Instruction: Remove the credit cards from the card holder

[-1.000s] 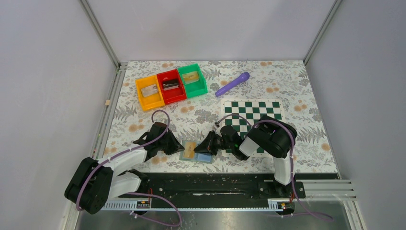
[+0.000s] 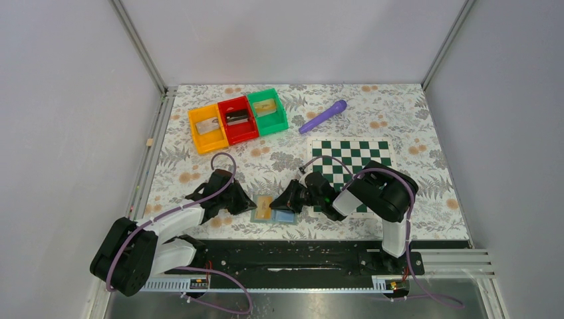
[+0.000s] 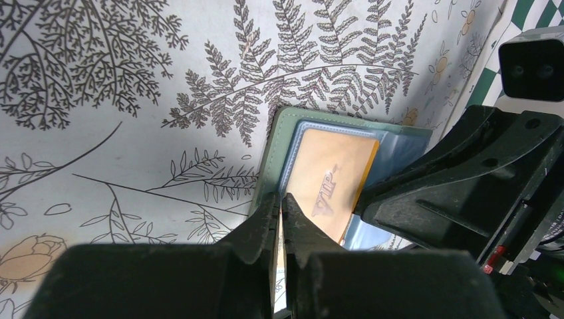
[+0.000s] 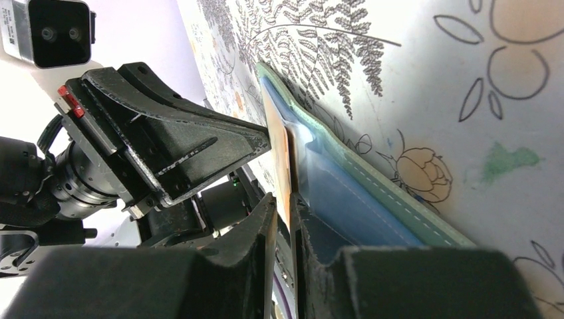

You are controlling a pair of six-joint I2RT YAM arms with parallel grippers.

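Observation:
The card holder (image 2: 290,221), pale green with blue pockets, lies flat near the table's front edge. A gold card (image 3: 332,173) marked VIP sits in its left pocket, its right edge showing. At the holder's left side, my left gripper is shut with its tips against the border; whether the thin border is between them is hard to see. My right gripper is slightly open, its fingertips at the exposed edge of the gold card (image 4: 278,143), close over the pocket. The right fingers hide part of the holder in the top view.
Yellow, red and green bins (image 2: 282,119) stand at the back left, each with an item inside. A purple microphone-shaped object (image 2: 323,117) lies at the back. Right of centre is a green checkered board (image 2: 359,149), partly under my right arm.
Over the last second, the right arm and the holder have shifted very slightly to the right. The left arm stays where it was.

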